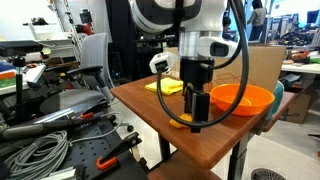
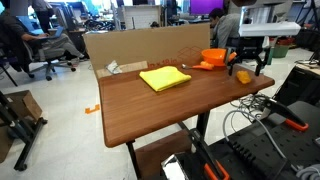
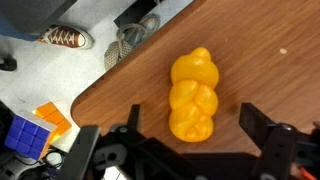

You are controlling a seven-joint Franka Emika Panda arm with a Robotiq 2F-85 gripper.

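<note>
Near the table's edge lies a lumpy yellow-orange object [image 3: 193,95], made of a few rounded bulges in a row. My gripper is above it, open, with one finger on each side of it and a gap to both in the wrist view. In exterior view 1 the gripper [image 1: 189,110] points down and partly covers the yellow-orange object [image 1: 182,120]. From the other side, in exterior view 2, the object [image 2: 240,76] shows at the gripper [image 2: 243,70].
An orange bowl [image 1: 252,99] stands to one side on the wooden table [image 1: 206,146]. A yellow cloth [image 2: 164,77] lies farther along, and an orange-red item [image 2: 202,67] rests between. The table's middle [image 2: 150,108] is clear. A cardboard panel stands behind.
</note>
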